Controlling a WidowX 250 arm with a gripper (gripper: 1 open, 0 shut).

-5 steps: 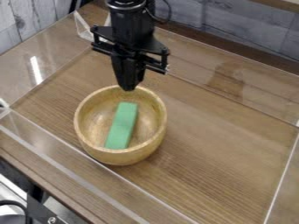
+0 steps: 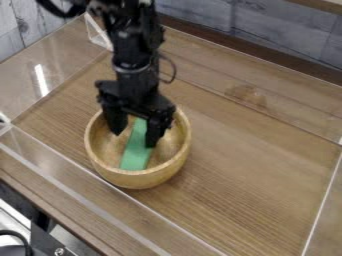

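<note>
A round tan wooden bowl [image 2: 174, 160] sits on the wooden table, left of centre. Inside it lies a long green object [image 2: 138, 147]. My black gripper [image 2: 135, 128] is down over the bowl, its open fingers reaching inside the rim around the upper part of the green object. Whether they touch it I cannot tell.
The wooden table [image 2: 254, 150] is clear to the right of the bowl. A raised edge runs along the back. A clear plastic piece [image 2: 98, 30] is at the upper left, and dark cable shows at the lower left corner.
My gripper has descended from above and behind the bowl to down inside it, over the green object. The bowl appears unmoved.
</note>
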